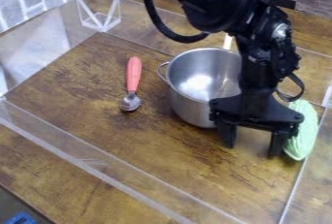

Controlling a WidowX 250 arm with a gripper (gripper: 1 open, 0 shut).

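Note:
My black gripper [253,137] is low over the wooden table at the right, its two fingers pointing down and apart, with nothing visible between them. A green leafy vegetable [301,143], long and pale, lies just right of the gripper, partly behind it. A steel pot [195,78] stands left of and behind the gripper, partly hidden by the arm. A red-handled scoop [132,78] lies on the table left of the pot.
The table [116,160] is bare at the front and left. Clear plastic walls [46,131] edge the work area. A light stick-like item behind the pot is mostly hidden.

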